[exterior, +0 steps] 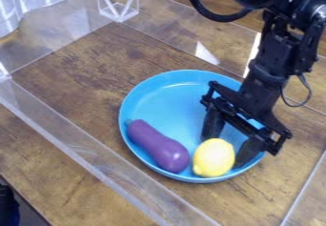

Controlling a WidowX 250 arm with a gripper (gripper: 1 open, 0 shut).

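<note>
A blue bowl (166, 96) sits on the wooden surface at center right. Inside it lie a purple eggplant-like object (158, 144) on the left and a yellow oval object (214, 157) at the front. My black gripper (234, 139) reaches down into the bowl's right side, its fingers spread, one behind the yellow object and one to its right. Whether anything is between them is hard to tell; the yellow object appears to lie in front of them.
Bare wood (76, 77) fills the left and back. Clear plastic walls border the area along the lower left and top left.
</note>
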